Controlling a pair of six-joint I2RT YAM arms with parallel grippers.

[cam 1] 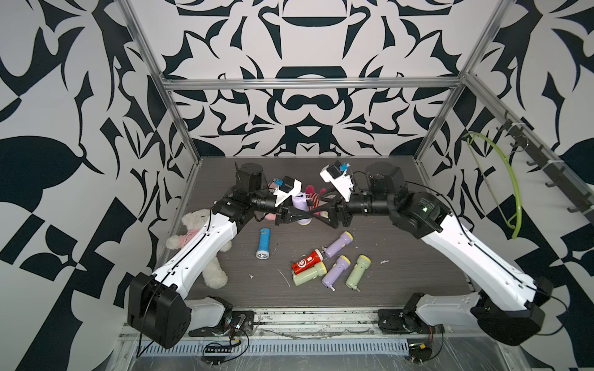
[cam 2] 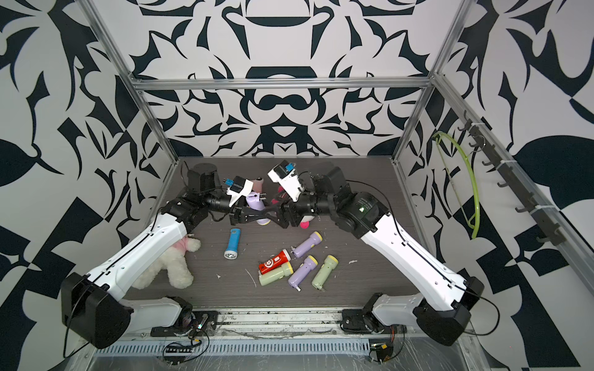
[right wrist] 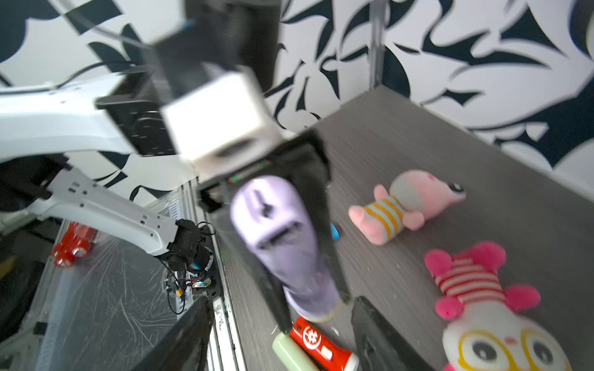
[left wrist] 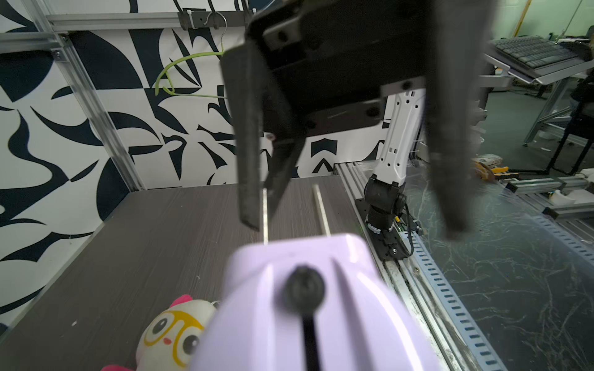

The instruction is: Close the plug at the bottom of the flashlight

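A light purple flashlight [cam 1: 300, 201] stands between the fingers of my left gripper [cam 1: 295, 213], raised over the table's middle; in the left wrist view its lilac body [left wrist: 309, 315] fills the bottom, two metal prongs [left wrist: 321, 210] sticking out from the end. In the right wrist view the flashlight [right wrist: 278, 235] sits between the left fingers; I cannot tell if they press on it. My right gripper [cam 2: 281, 215] is open, its fingertips just beside the flashlight and left gripper, with nothing seen between them.
Several flashlights [cam 1: 360, 272] and a blue one [cam 1: 263, 242] lie on the front of the table [cam 1: 414, 247]. A white bear [cam 2: 173, 266] is at the left, plush toys [right wrist: 405, 204] behind the grippers. The front right is clear.
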